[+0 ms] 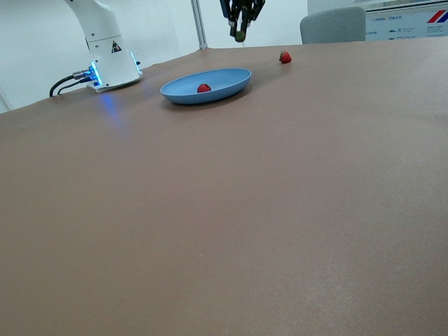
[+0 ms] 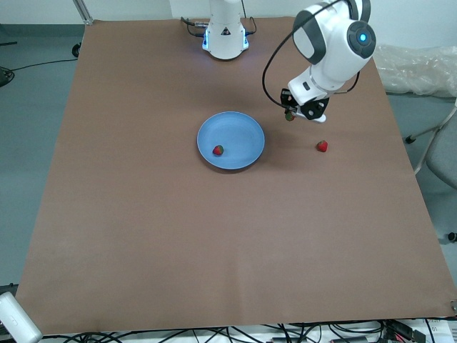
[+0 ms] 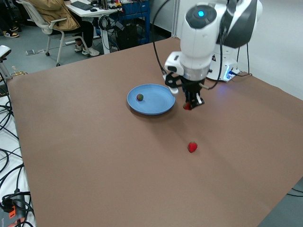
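A blue plate (image 2: pixel 235 136) (image 1: pixel 210 80) (image 3: pixel 154 101) holds one strawberry (image 2: pixel 218 150) (image 1: pixel 204 88) (image 3: pixel 140 97). Another strawberry (image 2: pixel 322 146) (image 1: pixel 285 57) (image 3: pixel 192 147) lies on the table beside it. My gripper (image 2: pixel 291 114) (image 1: pixel 240 31) (image 3: pixel 188 105) hangs above the table near the plate's far side, shut on a strawberry, whose red shows at the fingertips in the right view.
The brown table (image 2: pixel 221 236) is mostly clear. The robot's white base (image 2: pixel 225 39) stands at the back. Cables and equipment run along the front edge; a chair (image 2: pixel 443 150) stands beside the table.
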